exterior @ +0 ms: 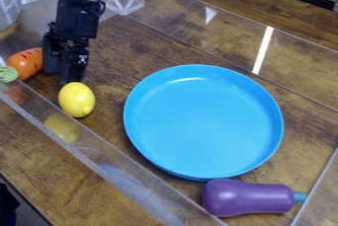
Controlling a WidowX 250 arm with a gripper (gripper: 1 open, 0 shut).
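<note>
My black gripper reaches down from the top left to the wooden board, beside an orange vegetable at the left edge and above a yellow egg-shaped object. Its fingers are dark and low, and whether anything is between them is hard to see. A blue plate fills the middle right. A purple eggplant-like toy lies at the bottom right.
Clear plastic walls border the wooden area. The orange vegetable has a green end at the left edge. The board above the plate is clear.
</note>
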